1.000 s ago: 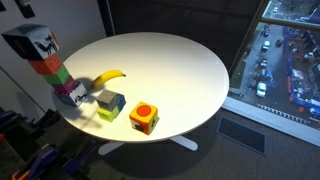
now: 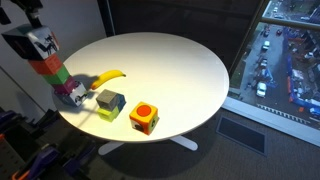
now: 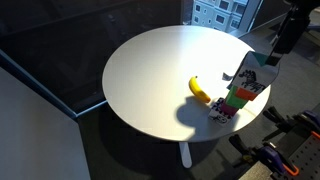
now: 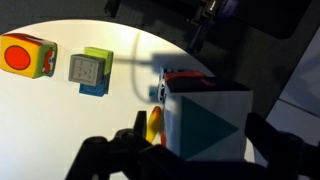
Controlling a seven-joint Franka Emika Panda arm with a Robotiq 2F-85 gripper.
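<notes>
A tower of blocks stands at the table's left edge in exterior view 1. Its top block (image 2: 42, 42) is white and black, with a red block (image 2: 47, 66), a green block (image 2: 57, 76) and a patterned white and purple block (image 2: 70, 92) beneath. From the wrist, the top block (image 4: 205, 120) shows a teal triangle and fills the space between my spread fingers. My gripper is open over the tower. Whether the fingertips reach down beside the top block cannot be told.
A yellow banana (image 2: 108, 78) lies beside the tower. Toward the near edge sit a grey block (image 2: 107, 99) on a lime-green one (image 2: 108, 113), and a yellow-red cube (image 2: 144, 116). The far and right parts of the white table (image 2: 175, 70) are clear.
The gripper has shifted slightly near the top of the tower. The blocks and banana have stayed where they were.
</notes>
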